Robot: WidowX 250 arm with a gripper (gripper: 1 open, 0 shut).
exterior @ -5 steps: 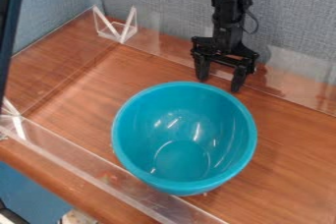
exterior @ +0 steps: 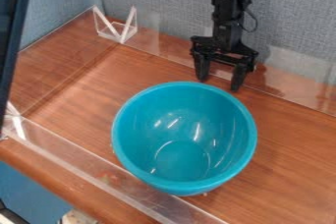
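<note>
My black gripper (exterior: pixel 218 75) hangs at the upper middle, near the back wall, its two fingers spread open and pointing down above the wooden surface, with nothing seen between them. A large turquoise bowl (exterior: pixel 184 140) sits in front of it on the wood, lower middle, empty inside.
The wooden floor (exterior: pixel 92 81) is bare to the left and right of the bowl. A white wire-like frame (exterior: pixel 116 28) stands at the back left corner. Clear low panels edge the surface, and grey walls rise behind.
</note>
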